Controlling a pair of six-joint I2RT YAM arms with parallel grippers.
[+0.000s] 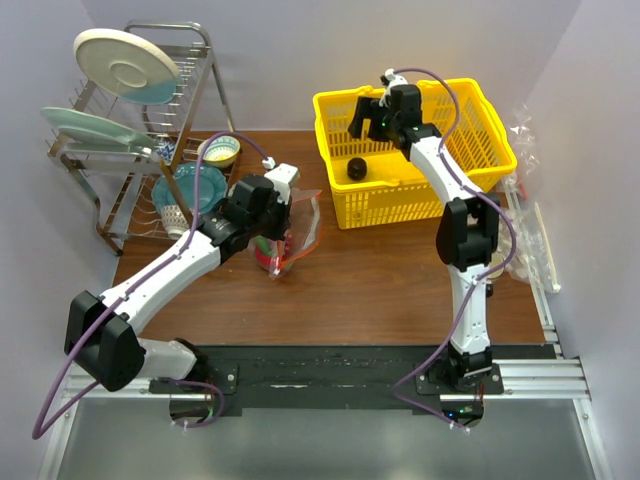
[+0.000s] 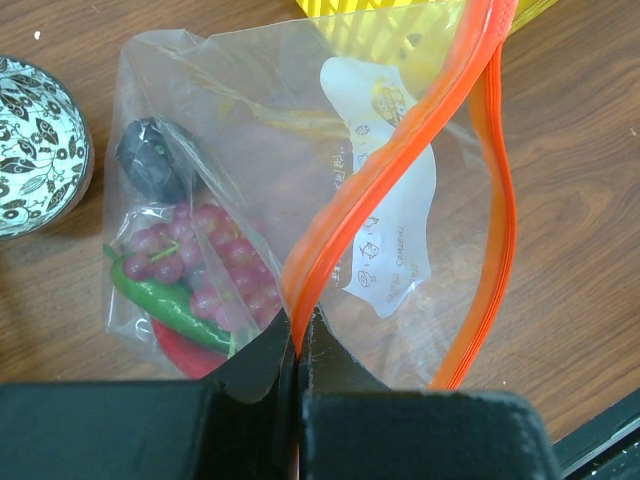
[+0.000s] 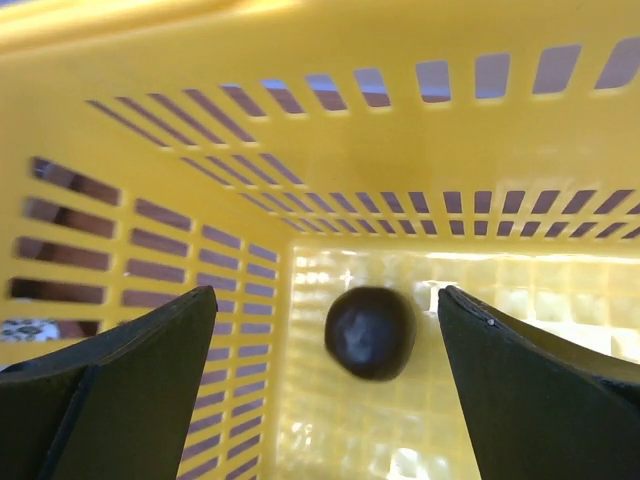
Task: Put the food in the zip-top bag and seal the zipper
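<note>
The zip top bag [image 2: 240,120] with orange zipper [image 2: 370,185] lies open-mouthed on the table, holding grapes [image 2: 230,250], a green pepper [image 2: 170,305], a red item [image 2: 180,350] and a dark item [image 2: 150,160]. My left gripper is shut at the zipper edge, pinching the bag. My right gripper [image 1: 368,118] stands open above the yellow basket [image 1: 380,210]; a dark round food item [image 3: 370,335] lies on the basket floor between and beyond its fingers.
A dish rack [image 1: 150,120] with plates is at the back left, beside a small bowl [image 1: 220,150]. Bare table [image 1: 330,290] lies in front. Clear plastic sheets lie along the right edge.
</note>
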